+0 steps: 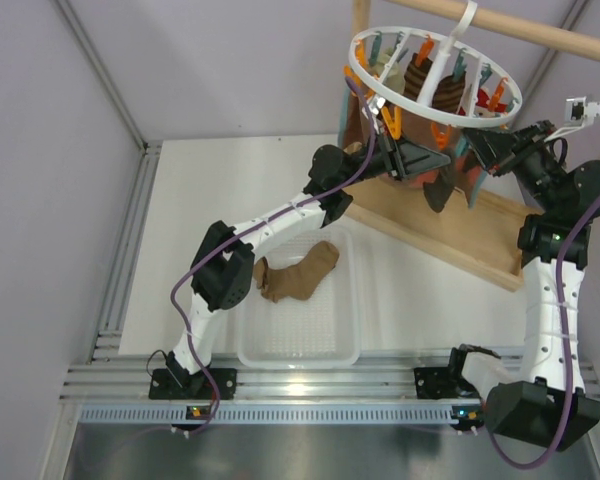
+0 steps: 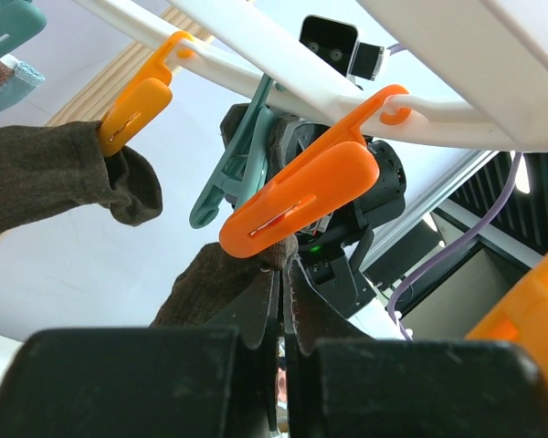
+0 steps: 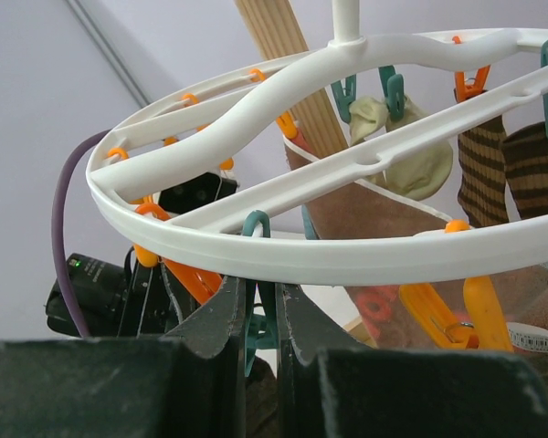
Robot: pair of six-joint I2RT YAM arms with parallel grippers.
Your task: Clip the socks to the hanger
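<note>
The white round hanger (image 1: 355,75) hangs at the upper right of the top view. Below its rim my left gripper is shut on a dark brown sock (image 2: 201,290), whose edge is pinched at the fingertips. A teal clip (image 2: 228,173) on the rim stands beside an orange clip (image 2: 301,196), close above that sock. My right gripper is shut on the teal clip, its fingers around the handles just under the rim. Whether the clip's jaws have the sock between them cannot be told.
One brown sock (image 1: 302,275) lies in the white tray (image 1: 300,352) on the table. Other socks, such as a striped one (image 3: 482,169), hang from clips around the ring. A wooden frame (image 1: 450,240) stands below the hanger. The table's left part is clear.
</note>
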